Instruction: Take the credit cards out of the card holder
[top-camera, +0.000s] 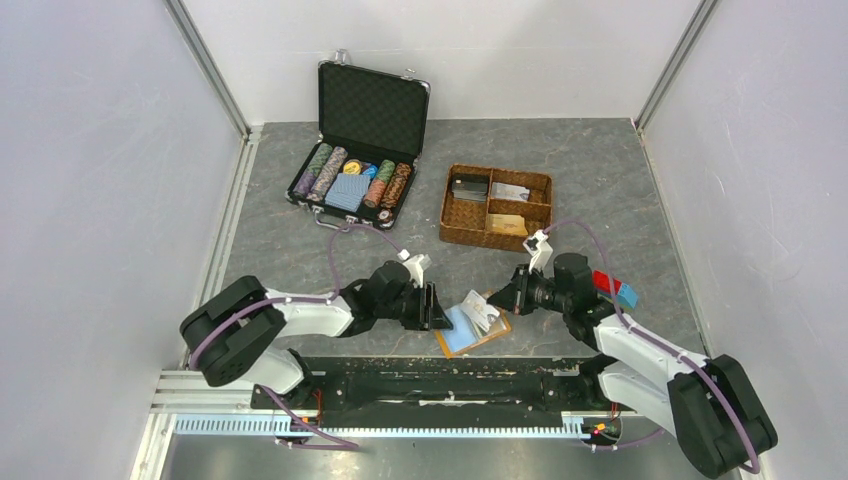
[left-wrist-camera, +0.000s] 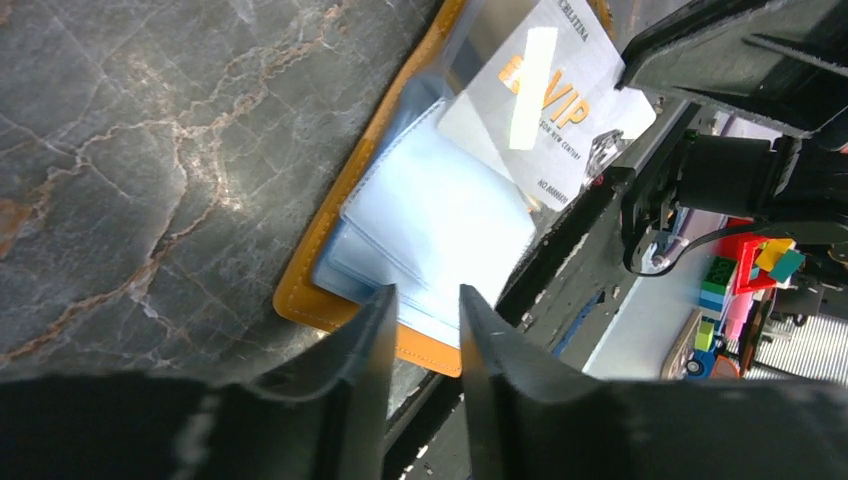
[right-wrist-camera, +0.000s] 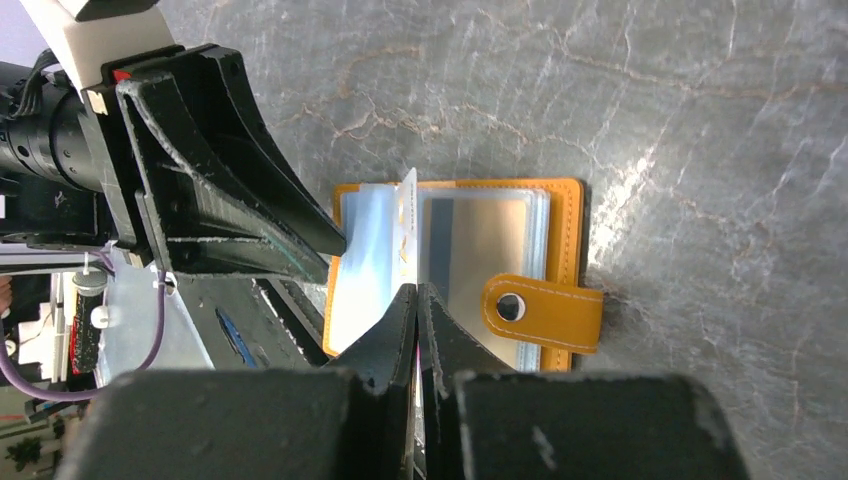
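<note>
The orange-edged card holder (top-camera: 459, 344) lies unfolded on the table, with clear and pale blue sleeves (left-wrist-camera: 430, 210) showing. A white VIP card is tilted up out of the sleeves, seen almost edge-on in the right wrist view. Its upper edge meets the tips of my right gripper, shut on it. At the holder's left end, my left gripper is parted, its two fingers apart over the blue sleeve's lower edge, holding nothing that I can see. How much of the card is still inside a sleeve is hidden.
A wicker basket (top-camera: 468, 237) with cards in its compartments stands behind the holder. An open case of poker chips (top-camera: 347, 190) sits at the back left. Red and blue blocks (top-camera: 626, 295) lie beyond the right arm. Bare table stretches right of the basket.
</note>
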